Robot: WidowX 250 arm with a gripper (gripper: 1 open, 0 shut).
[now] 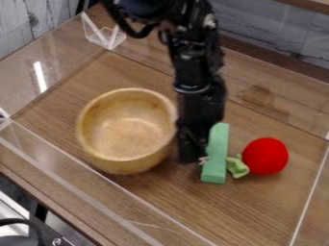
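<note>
The black arm reaches down from the top centre to my gripper [193, 144], which is low between a tan bowl [126, 125] and a green block [215, 152]. Its fingertips are dark and blurred, close by the block's left side; I cannot make out their gap or whether they touch it. A small pale green item [237, 167] lies against the block's right side, beside a red ball [266, 156].
The wooden table [90, 202] is mostly clear at the back left, back right and front. A clear plastic object [103, 29] stands at the back left. A dark cable is at the front-left edge.
</note>
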